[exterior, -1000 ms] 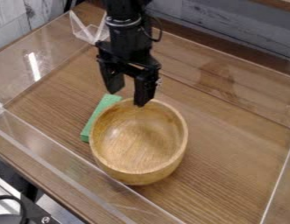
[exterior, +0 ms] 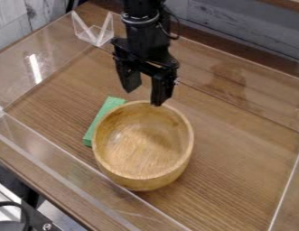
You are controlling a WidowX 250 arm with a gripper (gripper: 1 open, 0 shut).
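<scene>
A black robot arm reaches down from the top centre, its gripper [exterior: 144, 83] hanging open just above the far rim of a round light-wood bowl [exterior: 143, 155]. Nothing shows between the fingers. The bowl is empty. A green block [exterior: 105, 117] lies flat on the table, partly behind the bowl's left side.
The wooden table [exterior: 231, 153] is clear to the right and back right. A clear plastic object [exterior: 92, 29] stands at the upper left. Clear plastic edging runs along the left, with cables at the lower left.
The gripper and arm have risen a little, away from the bowl. The bowl and green block look unmoved.
</scene>
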